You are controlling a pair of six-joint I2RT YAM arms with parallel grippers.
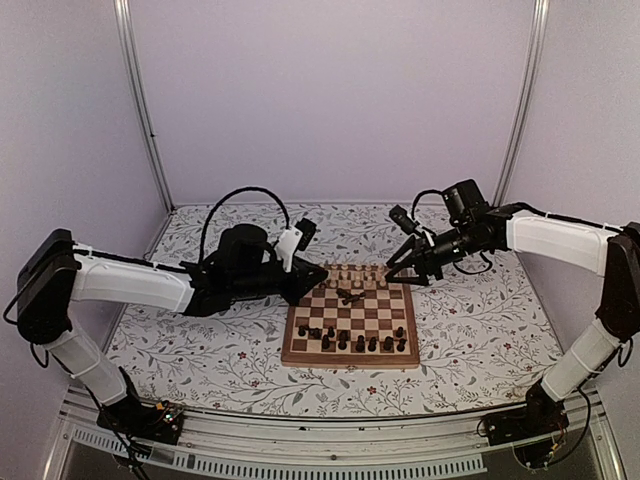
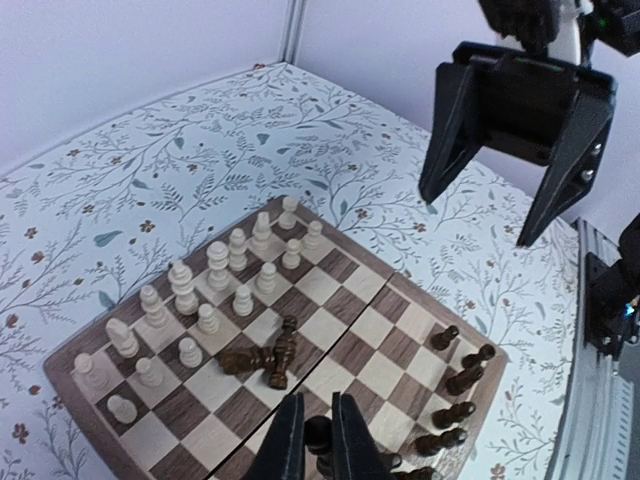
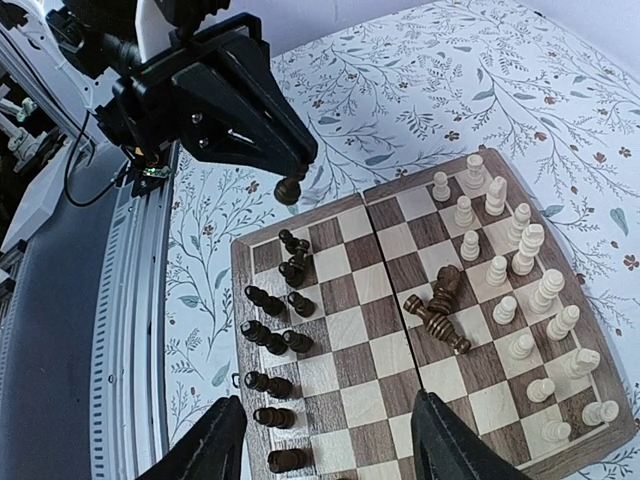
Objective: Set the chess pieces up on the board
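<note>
My left gripper point(image 1: 312, 275) hangs over the left part of the chessboard point(image 1: 350, 355), shut on a dark chess piece; the piece also shows under its fingertips point(image 3: 288, 188) in the right wrist view. My right gripper point(image 1: 398, 270) stands open above the board's back right, nothing between its fingers. White pieces point(image 2: 183, 295) stand in two rows along the back. Dark pieces point(image 3: 265, 335) stand along the front. Two brown pieces point(image 3: 438, 325) lie on their sides in the middle, near the white rows.
The floral table point(image 1: 480, 330) is clear around the board. Walls rise behind and at both sides.
</note>
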